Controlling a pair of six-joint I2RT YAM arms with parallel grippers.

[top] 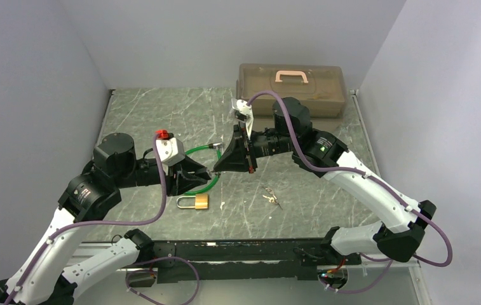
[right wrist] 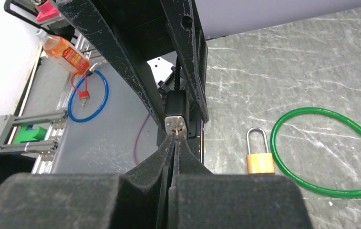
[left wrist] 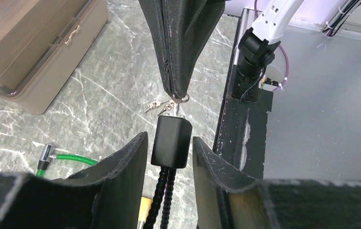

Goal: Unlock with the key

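Note:
My grippers face each other above the middle of the table. A black lock body (left wrist: pixel 171 140) with a chain sits between the fingers of my part-open left gripper (top: pixel 203 178); whether they touch it is unclear. Its metal face (right wrist: pixel 175 125) points at my right gripper (top: pixel 216 169), whose shut fingertips meet it with a small silver key-like piece at the keyhole; whether they hold it is hard to tell. A brass padlock (top: pixel 201 201) lies below, and loose keys (top: pixel 272 198) lie to the right on the table.
A green cable lock (right wrist: pixel 326 192) lies coiled under the grippers. A brown toolbox (top: pixel 291 89) stands at the back right. The grey marble tabletop (top: pixel 314 210) is clear at the front right.

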